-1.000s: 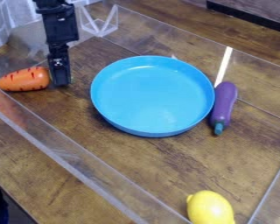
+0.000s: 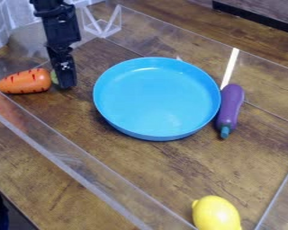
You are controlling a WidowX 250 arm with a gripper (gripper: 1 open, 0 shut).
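My black gripper [image 2: 64, 74] hangs low at the upper left, its tips down by the green top end of an orange toy carrot [image 2: 24, 81], which lies on the wooden table. The gripper is open; its fingertips are dark and small, so contact with the carrot cannot be told. A large blue plate [image 2: 157, 97] lies to the right of the gripper, apart from it.
A purple eggplant [image 2: 229, 110] lies just right of the plate, and a yellow lemon [image 2: 216, 214] at the lower right. Clear plastic walls [image 2: 80, 180] border the area. The table below the plate is mostly bare.
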